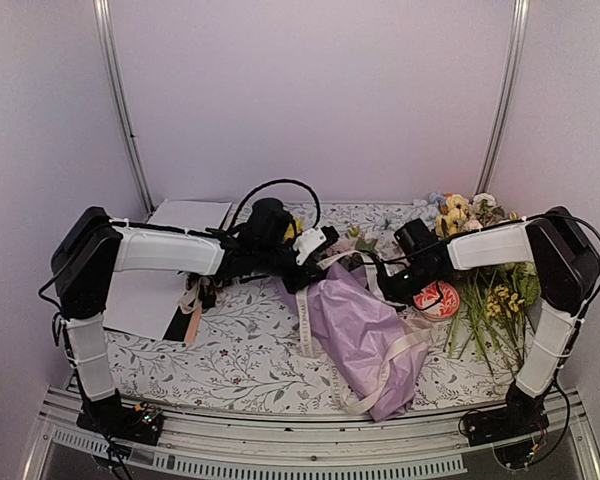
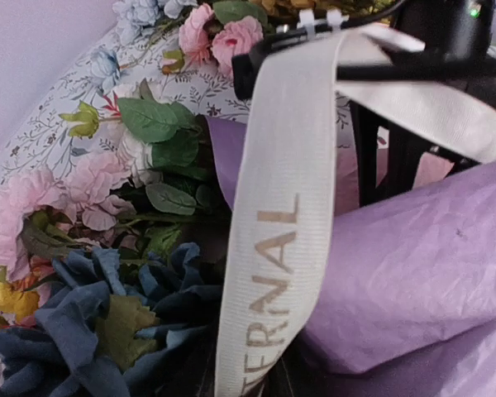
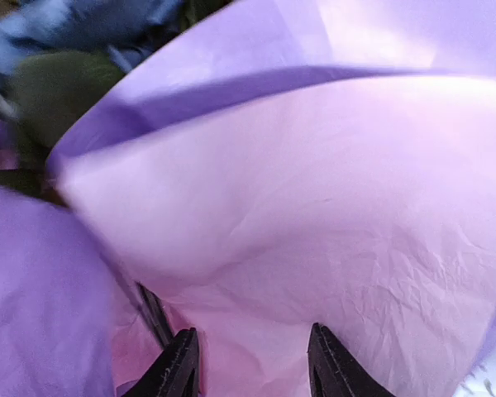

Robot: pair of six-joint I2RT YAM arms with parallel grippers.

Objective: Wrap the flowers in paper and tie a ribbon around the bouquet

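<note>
The purple wrapping paper [image 1: 360,340] lies crumpled across the middle, trailing to the front edge, with white printed ribbon [image 2: 273,207] over it. In the left wrist view, pink roses and blue fabric flowers [image 2: 83,322] show beside the paper. My left gripper [image 1: 308,275] is at the upper end of the paper; the ribbon hides its fingertips. My right gripper is at the paper's right side, its fingers apart against pale pink and purple paper; whether anything lies between them is unclear.
Loose flowers and stems [image 1: 495,320] cover the right side, near a red round object [image 1: 442,300]. White and pink sheets [image 1: 140,300] lie at the left. The front-left table is clear.
</note>
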